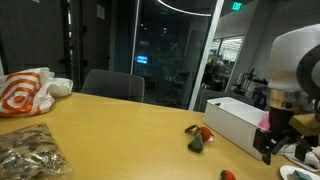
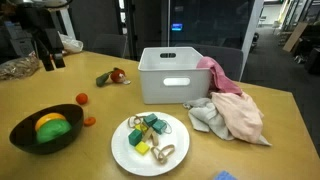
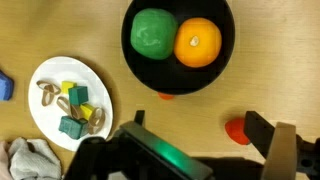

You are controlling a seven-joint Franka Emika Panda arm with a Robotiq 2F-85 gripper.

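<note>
My gripper stands open above the table, nothing between its fingers. In the second exterior view the gripper (image 2: 53,66) hangs at the upper left, over the far side of a black bowl (image 2: 22,132). That bowl (image 3: 131,52) holds a green round thing (image 3: 154,33) and an orange one (image 3: 198,42). A red round thing (image 3: 237,130) lies on the table close to the right finger in the wrist view. Teal and yellow blocks and tan curved pieces share a white plate (image 3: 44,118). A small orange-red piece (image 2: 90,121) rests beside the bowl.
A white bin (image 2: 172,88) stands at the back, with a pink cloth (image 2: 222,80) at its side. Grey and pink cloths (image 2: 238,116) lie to its right. Dark and red items (image 2: 112,77) sit farther back. In the first exterior view, the table's middle (image 1: 120,125) is clear.
</note>
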